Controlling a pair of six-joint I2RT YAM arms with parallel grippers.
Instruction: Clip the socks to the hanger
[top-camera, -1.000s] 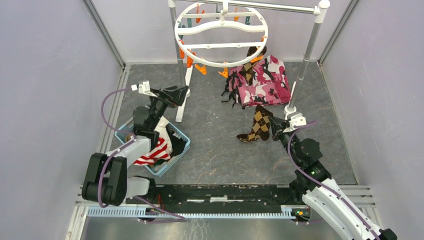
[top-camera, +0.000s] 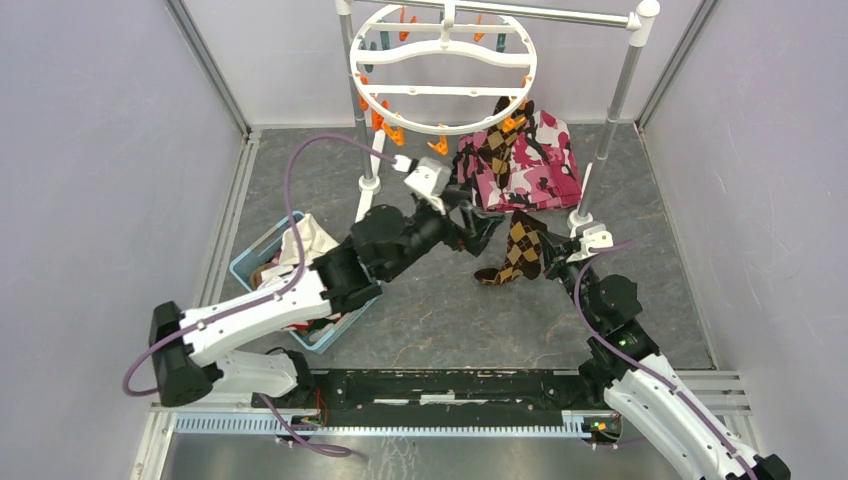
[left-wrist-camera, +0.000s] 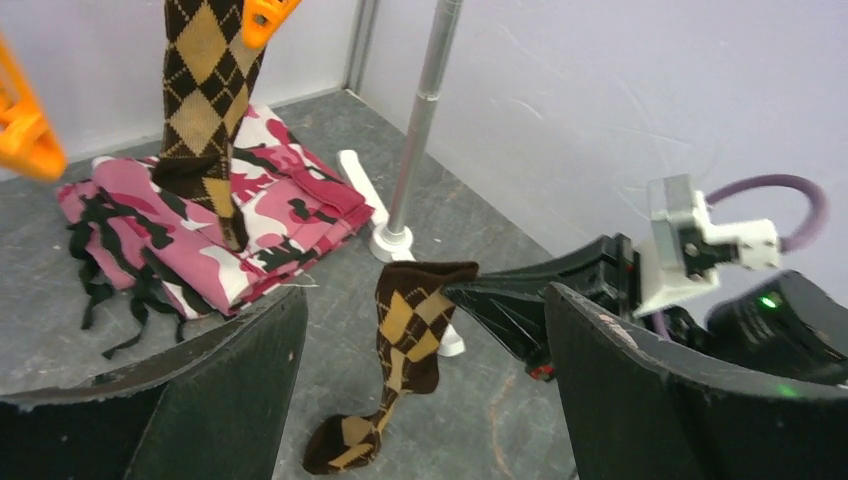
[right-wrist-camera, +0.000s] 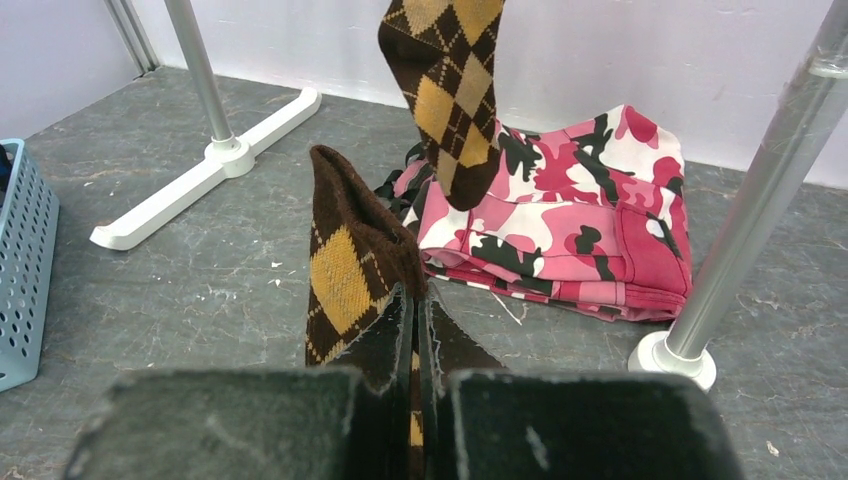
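A brown sock with a yellow argyle pattern hangs from my right gripper, which is shut on its cuff. In the left wrist view the same sock dangles at the tips of the right fingers. My left gripper stands open and empty, its black fingers to either side of the held sock in that view but apart from it. A matching sock hangs under the white round hanger, by an orange clip. Other orange clips hang along the hanger's front rim.
Folded pink camouflage cloth lies at the back under the hanger. A blue basket of clothes stands at the left. The rack's metal poles rise on both sides. The middle floor is clear.
My left arm has swung right from above the basket to the middle, approaching the held sock. The right arm keeps its place with the sock. The hanging sock sways slightly.
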